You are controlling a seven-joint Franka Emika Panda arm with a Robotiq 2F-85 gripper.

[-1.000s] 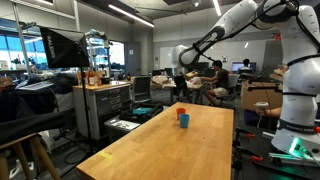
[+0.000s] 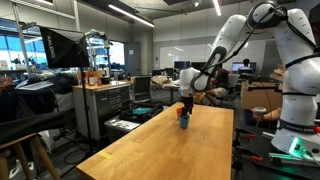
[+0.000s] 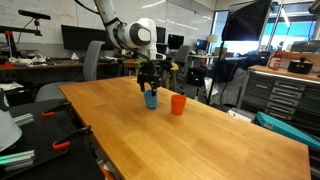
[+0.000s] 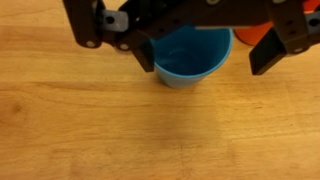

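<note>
A blue cup [image 3: 151, 100] stands upright on the wooden table [image 3: 190, 150]. Beside it is an orange-red cup [image 3: 178, 105], apart from the blue one in exterior view 2. My gripper points down over the blue cup, fingers wide apart. In the wrist view the blue cup's opening [image 4: 190, 50] lies between the fingers, nearer the left one, whose tip overlaps its rim. The orange-red cup [image 4: 252, 33] shows partly behind the right finger [image 4: 268, 52]. Neither cup is held; whether a finger touches the blue rim, I cannot tell.
Bare tabletop [image 2: 160, 155] stretches widely in front of the cups. A black tripod stand [image 2: 82, 70] is to the left in exterior view 1, and a drawer cabinet [image 3: 275, 95] stands beyond the table.
The arm has come down and toward the camera in exterior view 1, from above and behind the cups to over the blue cup. Both cups appear to stay in place.
</note>
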